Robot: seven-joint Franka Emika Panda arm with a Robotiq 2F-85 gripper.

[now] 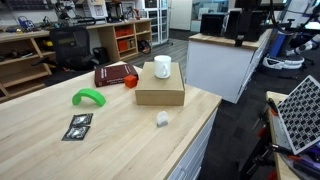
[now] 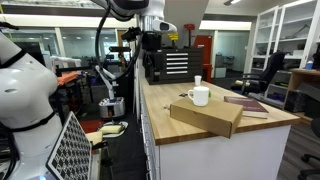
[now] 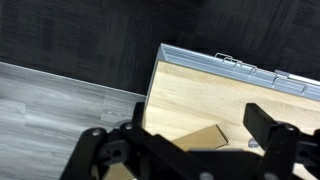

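My gripper (image 1: 238,43) hangs in the air off the table's right end, well apart from everything on it. In the wrist view the fingers of the gripper stand wide apart, open, with nothing held between them. Below them show the table corner and part of the cardboard box (image 3: 205,138). A white mug (image 1: 162,67) stands upright on top of that brown box (image 1: 160,97). In the second exterior view the mug (image 2: 200,96) shows its handle, and the gripper (image 2: 152,74) is to its left and higher.
On the wooden table (image 1: 60,160) lie a green arch (image 1: 89,97), a red object (image 1: 131,81), a dark red book (image 1: 115,75), a small white piece (image 1: 162,118) and black packets (image 1: 77,127). The table's near left area has the black packets on it.
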